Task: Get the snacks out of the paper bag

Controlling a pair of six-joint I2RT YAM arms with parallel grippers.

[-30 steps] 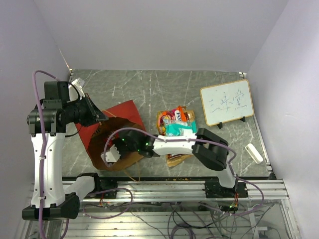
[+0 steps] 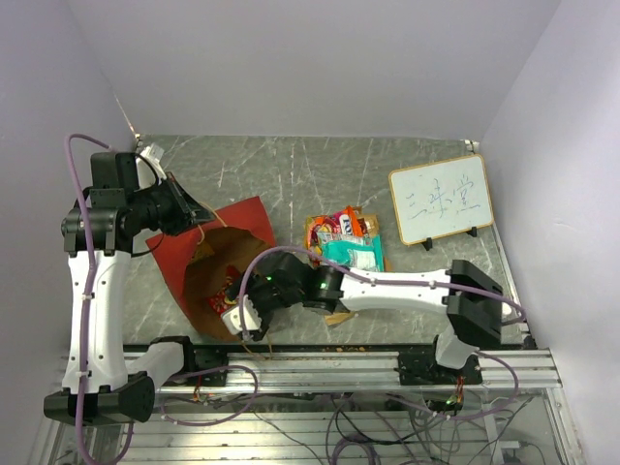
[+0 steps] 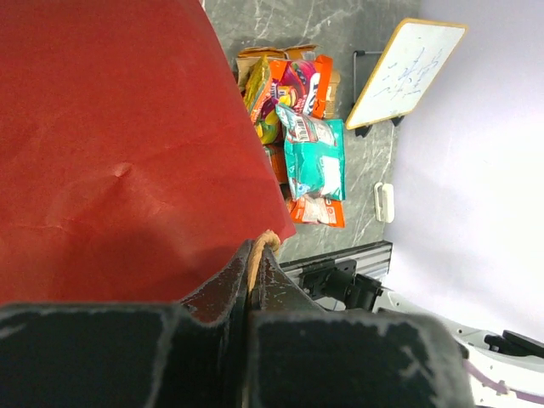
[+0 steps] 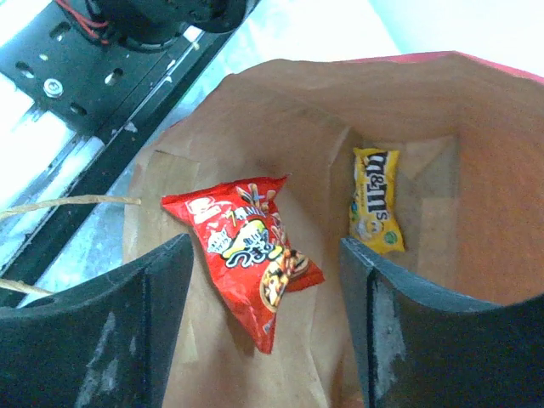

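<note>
The red paper bag (image 2: 171,254) lies tipped with its brown mouth facing the front. Its twisted cord handle (image 3: 269,239) is pinched by my left gripper, which is shut. Inside the bag, the right wrist view shows a red snack packet (image 4: 242,246) and, deeper in, a yellow m&m's packet (image 4: 375,200). My right gripper is open at the bag's mouth, with the red packet seen between its fingers but not gripped. In the top view, the right gripper's fingertips are mostly hidden behind its own wrist.
Several snack packets lie piled right of the bag, a teal one (image 3: 316,157) on top. A small whiteboard (image 2: 442,200) stands at the right. The table's back middle (image 2: 320,174) is free. The bag's other cord handle (image 4: 68,204) hangs near the right gripper.
The right arm has drawn back to the right and toward the front, baring the red packet in the bag. The left arm has barely moved.
</note>
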